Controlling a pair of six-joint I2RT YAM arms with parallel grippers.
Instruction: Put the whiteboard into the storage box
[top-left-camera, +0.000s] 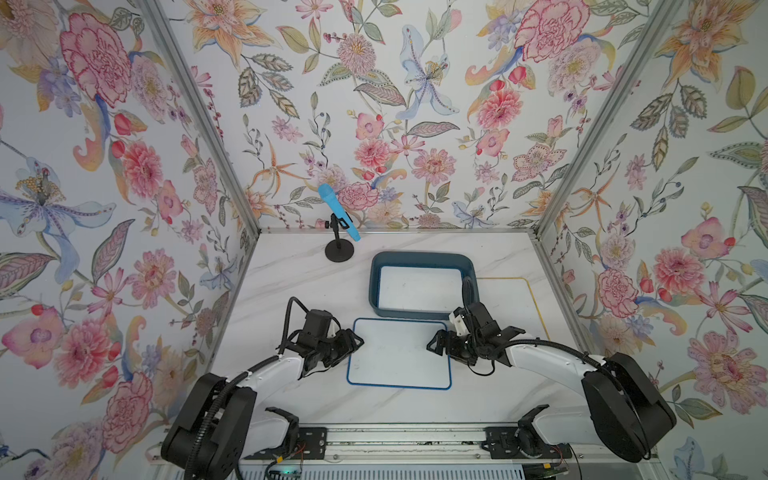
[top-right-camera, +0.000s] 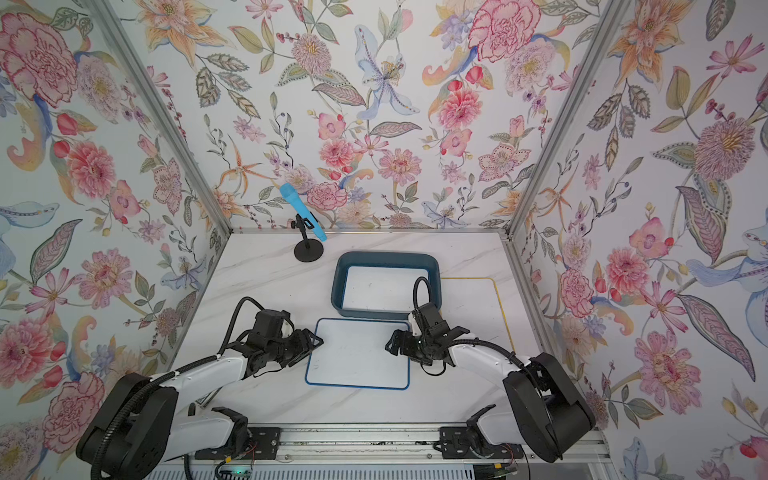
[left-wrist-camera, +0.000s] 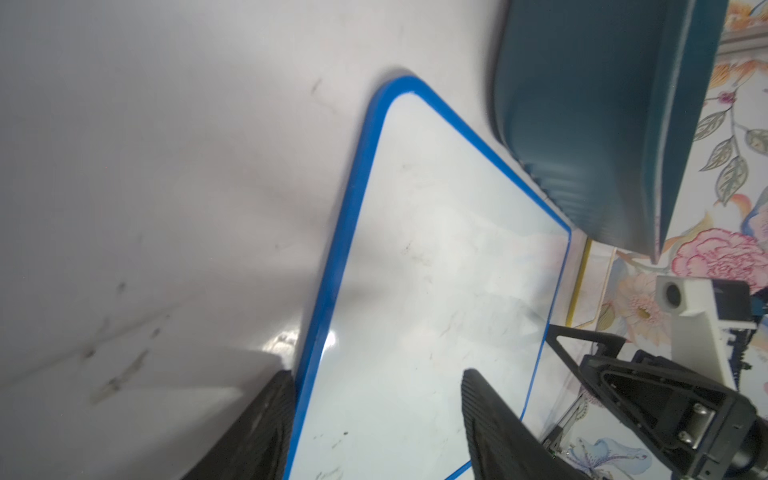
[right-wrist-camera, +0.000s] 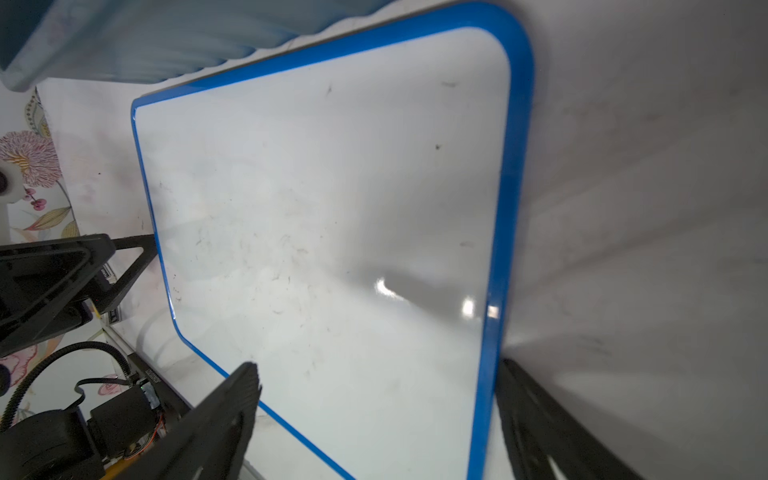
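Note:
The white whiteboard with a blue edge lies flat on the table, just in front of the teal storage box. My left gripper stands part open at the board's left edge, a fingertip against the blue rim. My right gripper stands part open at the right edge, a fingertip at that rim. The board is not lifted off the table in the top views.
A light blue microphone on a black stand stands at the back left. A yellow-outlined board or area lies at the right. The table's left side is mostly clear.

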